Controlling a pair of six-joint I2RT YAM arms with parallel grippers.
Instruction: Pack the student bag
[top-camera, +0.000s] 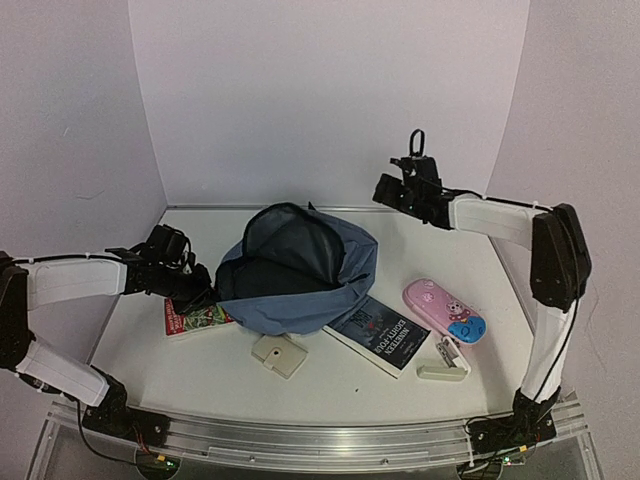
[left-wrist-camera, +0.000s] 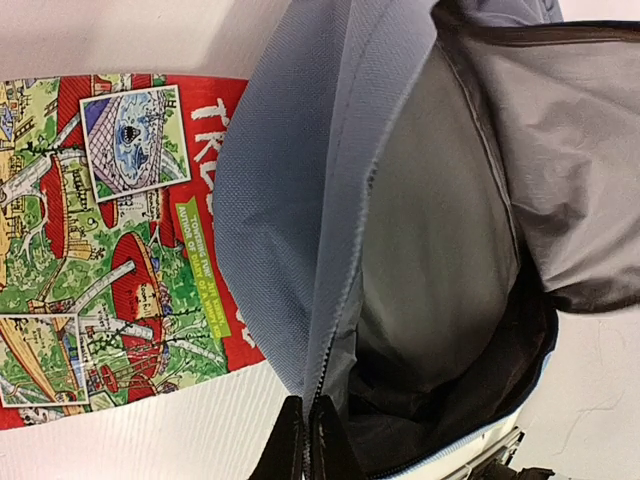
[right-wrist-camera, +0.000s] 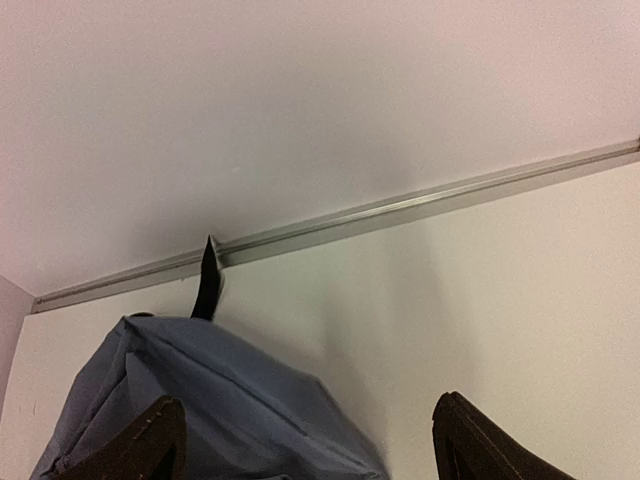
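Note:
A blue-grey bag (top-camera: 290, 310) lies mouth open in the middle of the table. My left gripper is shut on the bag's rim at its left side, the fabric edge running down between the fingertips. Under that arm lies a red illustrated book (left-wrist-camera: 120, 240), partly beneath the bag. My right gripper hangs open and empty, back right of the bag and clear of it. To the bag's right are a dark book (top-camera: 380, 335), its corner under the fabric, a pink pencil case (top-camera: 443, 310) and a stapler-like item (top-camera: 452, 353).
A pale rectangular object (top-camera: 280, 355) lies in front of the bag, and a light green block (top-camera: 441, 373) near the stapler-like item. A metal rail (top-camera: 330, 425) borders the front. The table's back right is clear.

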